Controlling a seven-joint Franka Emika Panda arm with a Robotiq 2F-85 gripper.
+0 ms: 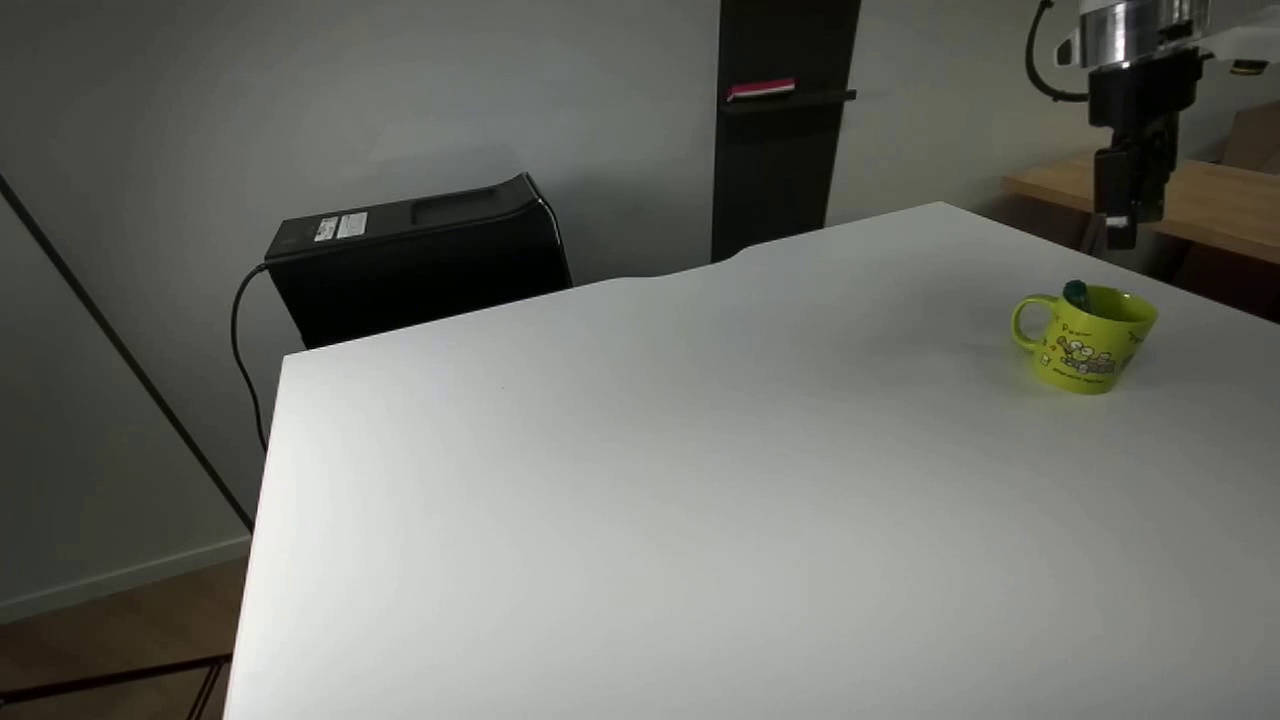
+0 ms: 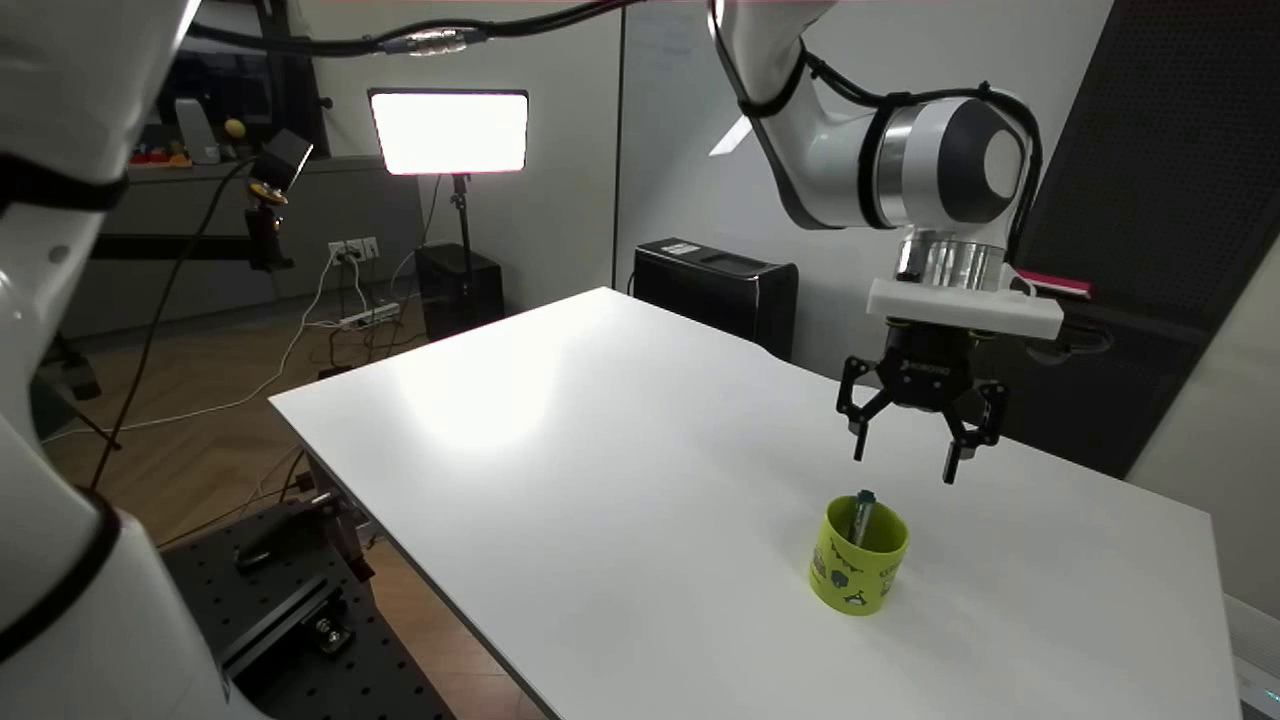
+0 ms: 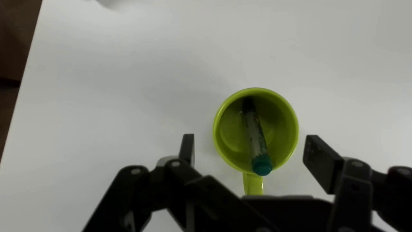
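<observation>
A lime-green mug point(image 1: 1088, 348) with cartoon prints stands upright on the white table. Leaning inside it is a marker point(image 3: 255, 133), its green end point(image 3: 262, 165) resting by the rim on the handle side. In the second exterior view the mug point(image 2: 857, 574) shows the marker point(image 2: 861, 517) poking out of its mouth. Above the mug hangs my gripper point(image 2: 905, 464), open and empty, its fingers well apart. From the wrist, the gripper has one finger on either side of the mug, neither seen touching it.
The white table point(image 1: 624, 504) is otherwise bare, with wide free room to the mug's handle side. A black box-shaped appliance point(image 1: 420, 258) stands beyond the table edge. A lit panel lamp point(image 2: 450, 132) stands farther back.
</observation>
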